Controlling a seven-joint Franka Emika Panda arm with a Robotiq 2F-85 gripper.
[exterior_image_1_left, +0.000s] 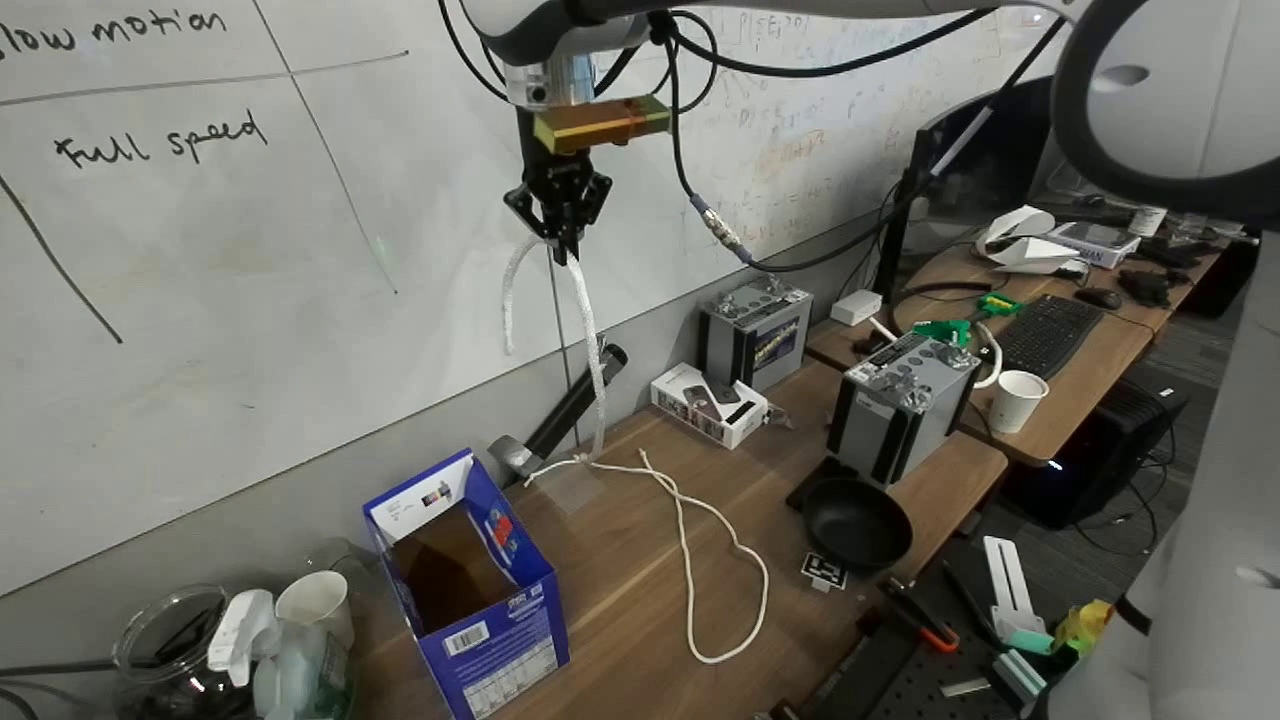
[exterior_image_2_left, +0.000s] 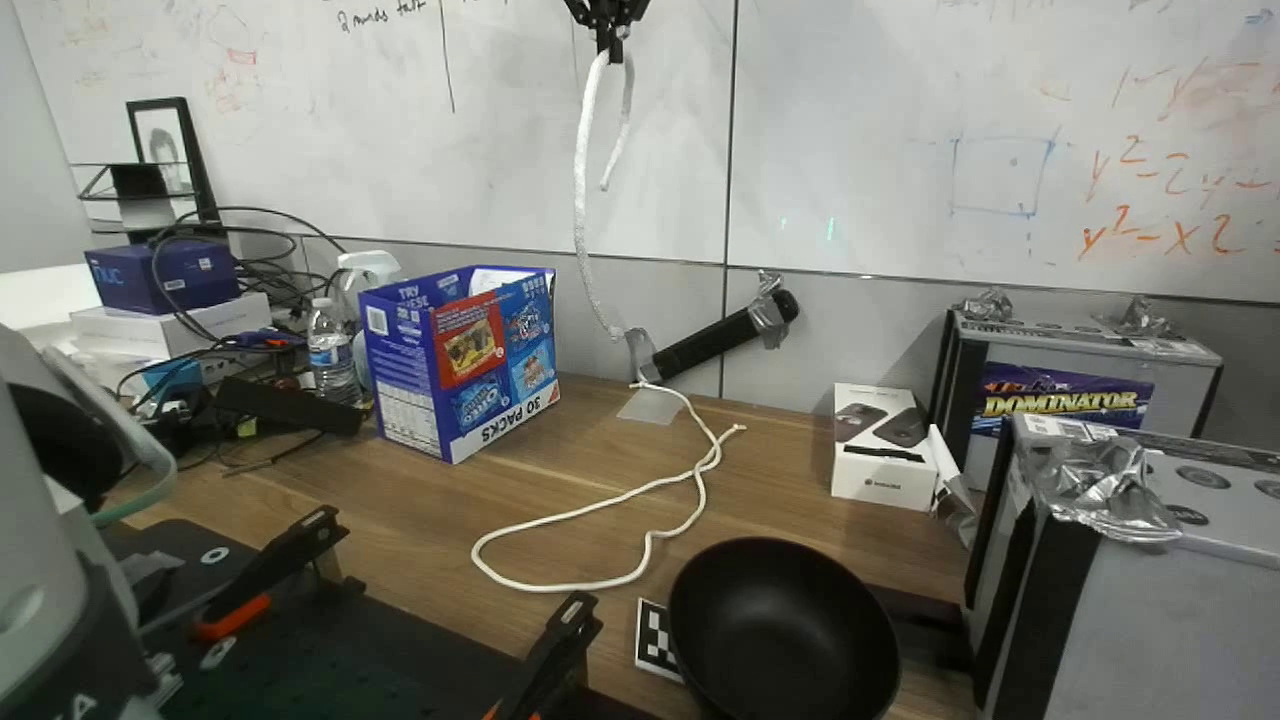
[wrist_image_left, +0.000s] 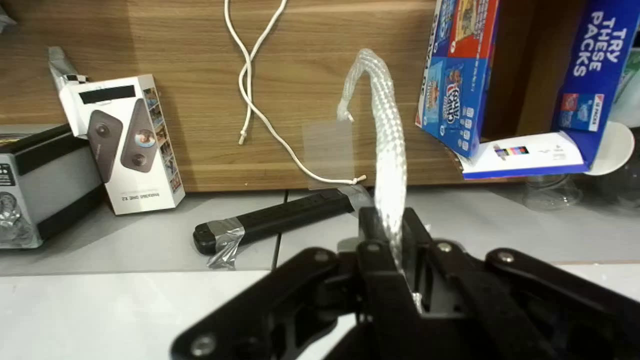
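Observation:
High above the table, my gripper is shut on a thick white rope, which droops in a long end and a shorter end on either side of the fingers. In exterior view 2 the gripper shows at the top edge, with the rope hanging against the whiteboard. The wrist view has the rope rising out between the fingers and bending over. A thinner white cord lies in a crossed loop on the table. The blue snack box stands open-topped to the left.
A black pan sits near the front edge. Grey batteries and a white camera box stand to the right and back. A taped black bar leans on the wall. The middle table is mostly clear.

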